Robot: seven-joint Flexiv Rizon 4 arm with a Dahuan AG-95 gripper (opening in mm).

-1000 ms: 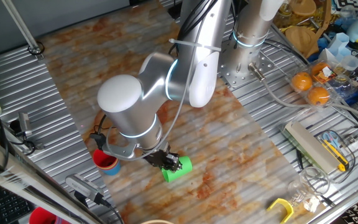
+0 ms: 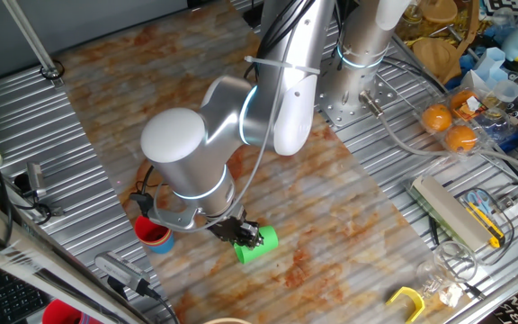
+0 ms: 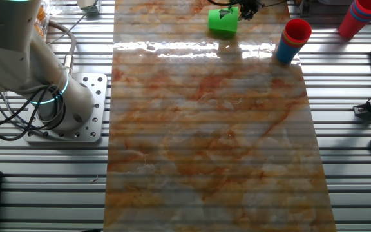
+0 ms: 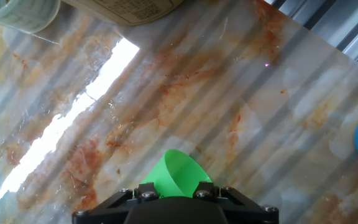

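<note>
A bright green cup (image 2: pixel 257 246) is on its side at my gripper (image 2: pixel 248 239), over the marbled board (image 2: pixel 331 198). In the second exterior view the green cup (image 3: pixel 223 21) shows near the top edge, with the dark fingers beside its right end. From the wrist, the cup's open rim (image 4: pixel 184 171) rises just beyond the gripper, whose two fingers flank the green. The lower part of the cup is hidden behind the gripper. Whether the fingers press on the cup's wall or stand apart from it cannot be made out.
Stacked cups, red inside and blue outside (image 3: pixel 293 40), stand upright near the board's edge, close to the gripper. Another red stack (image 3: pixel 356 19) is off the board. A yellow object (image 2: pixel 406 304) lies at the near corner. Much of the board is bare.
</note>
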